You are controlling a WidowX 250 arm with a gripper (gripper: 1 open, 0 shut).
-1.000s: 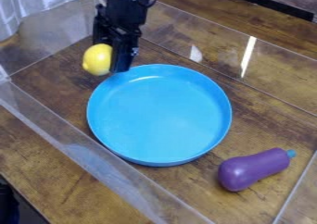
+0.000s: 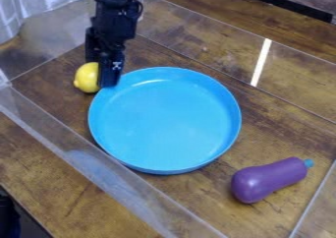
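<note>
A yellow object (image 2: 86, 77) rests on the wooden surface at the left rim of a large blue plate (image 2: 164, 119). My dark gripper (image 2: 102, 70) comes down from the top of the view just to the right of the yellow object, its fingers open. Whether a finger touches the object is hard to tell. A purple toy eggplant (image 2: 269, 180) lies at the lower right, apart from the plate.
A transparent wall runs diagonally along the left side of the wooden surface. The plate is empty. Free wood shows to the right and at the upper right.
The yellow object now sits lower and further left in the view and looks smaller. My gripper has moved slightly left and down. The blue plate has shifted slightly left.
</note>
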